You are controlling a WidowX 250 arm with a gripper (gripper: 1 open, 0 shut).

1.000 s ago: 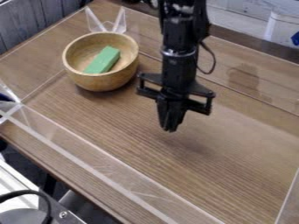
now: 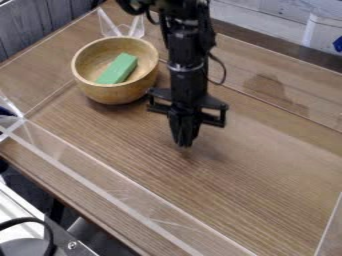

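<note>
The black robot arm reaches down from the top middle to my gripper [image 2: 182, 132], which is shut and hangs low over the middle of the wooden table, pointing down, with nothing visible between its fingers. To its upper left stands a round wooden bowl [image 2: 96, 85] with a green block [image 2: 120, 67] inside it, apart from the gripper.
The wooden table [image 2: 227, 200] is bare to the right and in front. A clear rabbit-ear-like object [image 2: 131, 29] stands behind the bowl. Cables [image 2: 34, 225] lie at the lower left, past the table's edge.
Since a second ago my gripper has shifted slightly left. The bowl and green block have not moved.
</note>
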